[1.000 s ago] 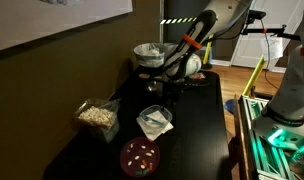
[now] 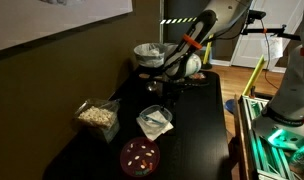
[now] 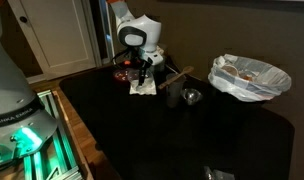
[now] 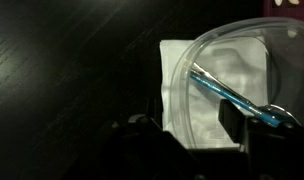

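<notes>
A clear plastic container (image 4: pixel 182 100) sits on a white napkin (image 4: pixel 175 58), filling the right half of the wrist view. Inside it lies a utensil with a blue handle (image 4: pixel 220 88). From exterior view 1 the same container (image 2: pixel 152 123) shows near the middle of the dark table, just in front of my gripper (image 2: pixel 170 100). My gripper is open over the container's near left side, one dark finger (image 4: pixel 142 138) outside the rim and the other (image 4: pixel 232 121) over its inside. Whether either finger touches the plastic cannot be told.
A dark red plate (image 2: pixel 139 166) with small pieces on it lies close by. There is a bag of light-coloured pieces (image 2: pixel 96 115) by the wall. A dark holder (image 3: pixel 174 94), a metal bowl (image 3: pixel 192 97) and a lined basket (image 3: pixel 242 85) stand across the table.
</notes>
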